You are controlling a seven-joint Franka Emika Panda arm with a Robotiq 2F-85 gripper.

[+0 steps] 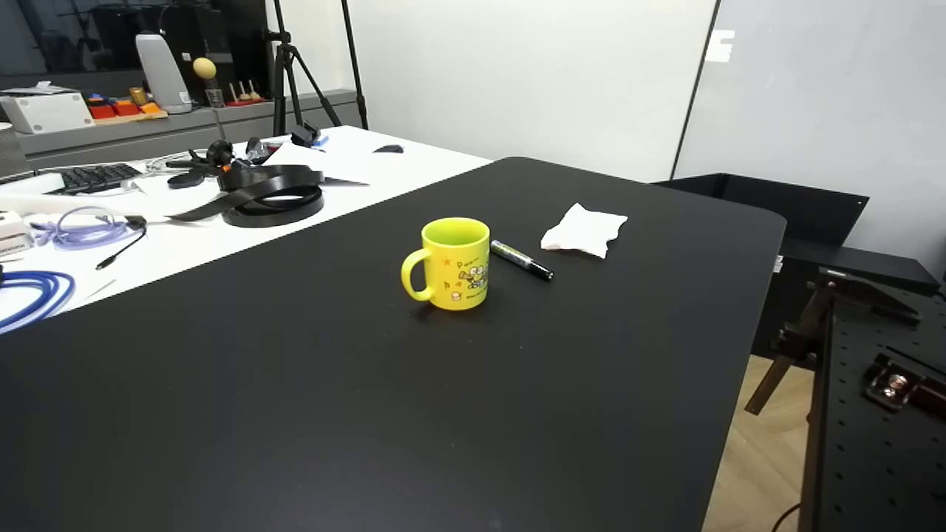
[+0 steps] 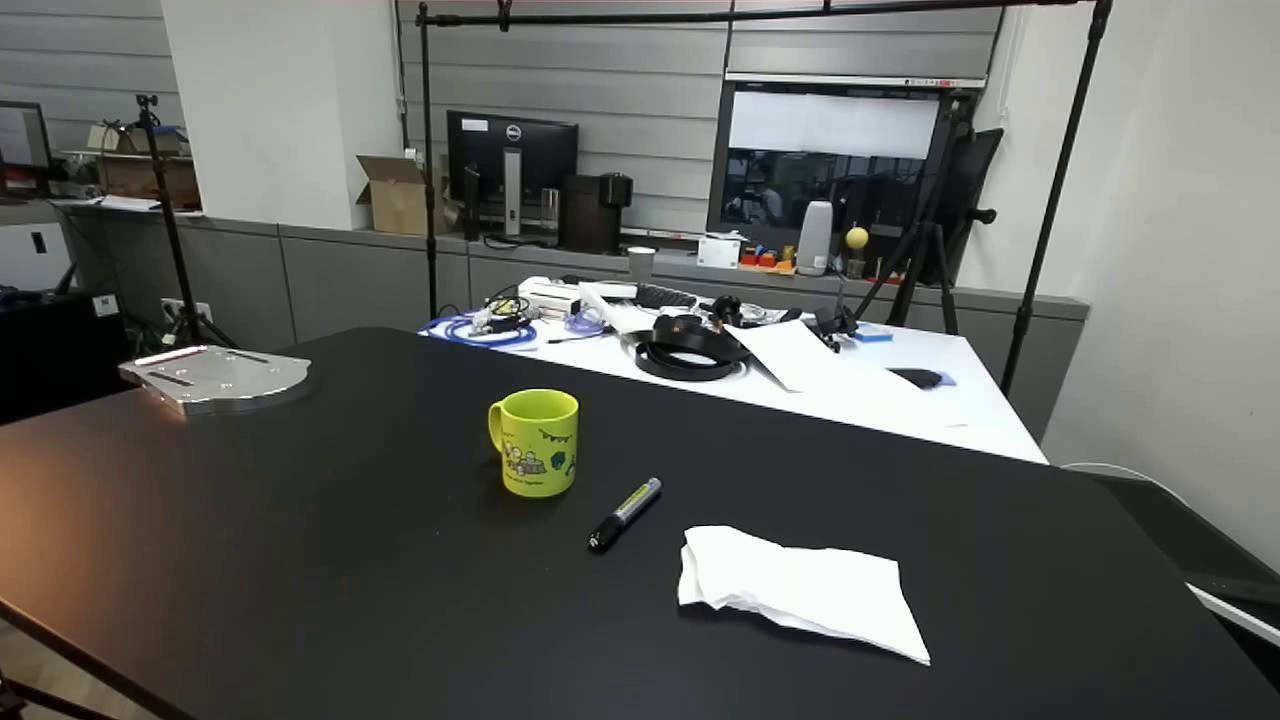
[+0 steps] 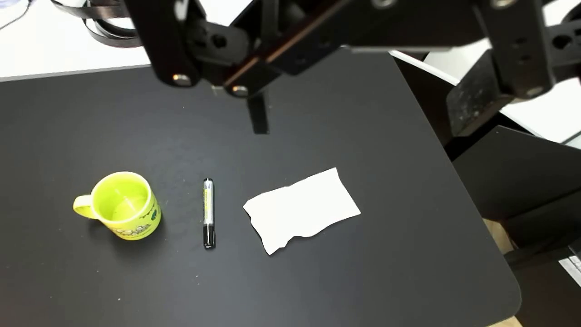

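Observation:
A yellow-green mug [image 1: 454,266] with cartoon prints stands upright on the black table [image 1: 355,425]. Close beside it lies a black-capped marker [image 3: 209,212], and past that a crumpled white tissue [image 3: 302,210] rests flat on the tabletop. In the wrist view the mug [image 3: 124,204] is at the left, its handle pointing left. My gripper spreads across the top of that view, open, its fingers [image 3: 474,101] wide apart with only bare table between them. It appears in neither exterior view. The marker [image 2: 625,514] and tissue [image 2: 798,588] also show in exterior view 2.
A white table [image 1: 417,164] with black straps [image 1: 275,195], cables and a keyboard adjoins the black table's far side. A metal plate [image 2: 222,377] sits at the left end in exterior view 2. Wide stretches of black tabletop around the three objects are clear.

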